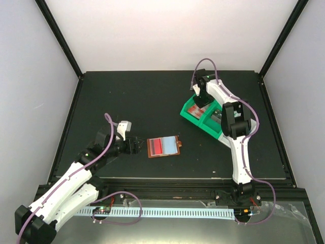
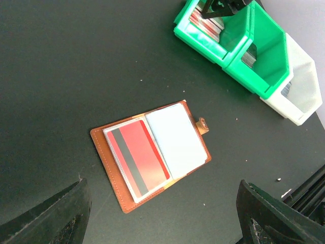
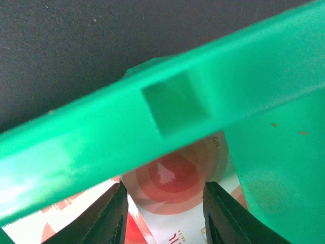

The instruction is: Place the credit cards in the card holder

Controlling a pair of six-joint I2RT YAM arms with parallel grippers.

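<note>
The brown card holder (image 2: 119, 184) lies open on the table, with a red-and-grey card (image 2: 139, 157) in one side and a pale, blank panel (image 2: 176, 137) on the other. My left gripper is open beside it, nothing between its fingers. At the upper right, my right gripper (image 1: 202, 103) reaches into the end compartment of the green bin (image 1: 191, 117). Seen from the right wrist, its fingers (image 3: 112, 216) stand apart over red-and-white cards (image 3: 172, 216). Whether they touch a card, I cannot tell.
The green bin's wall (image 3: 76, 147) runs close in front of the right fingers. Another green compartment (image 2: 266, 56) and a white bin (image 2: 304, 81) adjoin it, with things inside. Bare black table surrounds the holder.
</note>
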